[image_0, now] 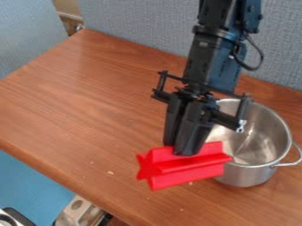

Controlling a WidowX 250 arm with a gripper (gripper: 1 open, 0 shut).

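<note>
My gripper (186, 141), black and hanging down from the top of the view, is shut on a bright red block-like object (183, 172) with a notched left end. It holds the object low in front of a silver metal pot (266, 146) with a wire handle at its right. The gripper hides part of the pot's left side, and the lower edges of the fingertips are partly hidden by the red object.
The wooden table (83, 97) is clear to the left and behind. Its front-left edge drops to a blue surface, with metal fittings at the bottom left. A grey padded wall (141, 31) stands behind.
</note>
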